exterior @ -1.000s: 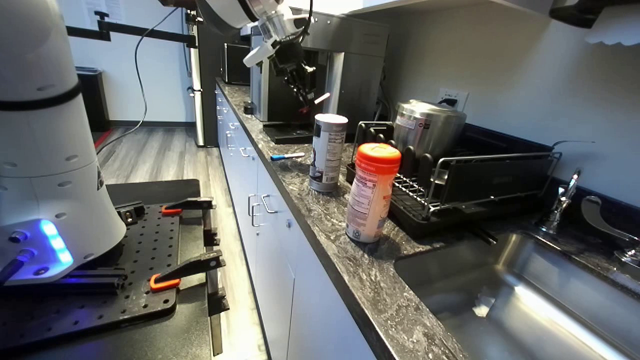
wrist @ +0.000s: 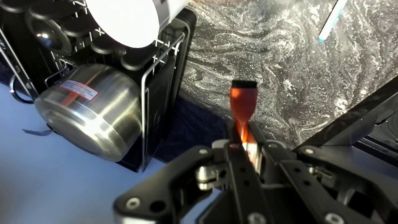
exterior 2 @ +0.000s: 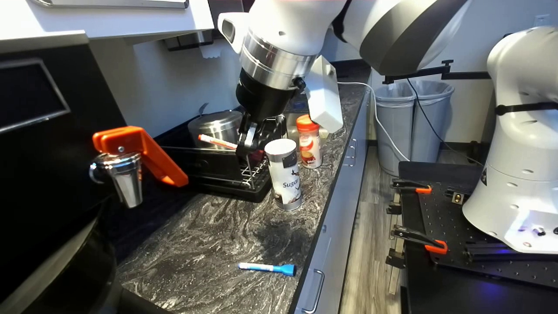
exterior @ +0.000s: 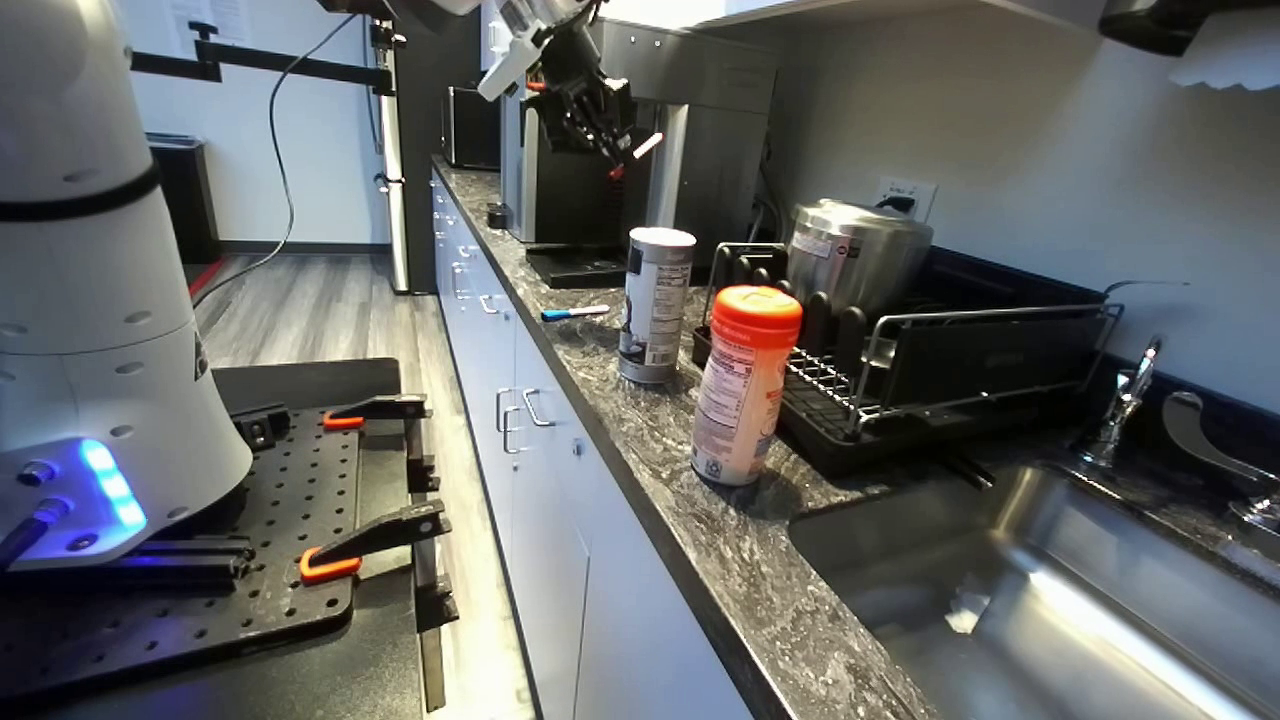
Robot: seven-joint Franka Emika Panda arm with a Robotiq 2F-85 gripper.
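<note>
My gripper is shut on a red-and-white marker, its red end jutting out past the fingers in the wrist view. Held clear of the counter, the marker points sideways, slightly tilted, in exterior view 2. From exterior view 1, the gripper appears in front of the dark coffee machine, higher than the canisters. A second marker, blue and white, lies flat on the counter by the front edge, apart from the gripper.
The sugar canister and the red-lidded creamer bottle stand upright on the counter. A dish rack holding a steel pot is along the wall, with the sink beyond. Counter around the blue marker is clear.
My gripper has risen with the red marker, shifting slightly to the right in exterior view 1. The blue marker, canister and bottle have stayed put.
</note>
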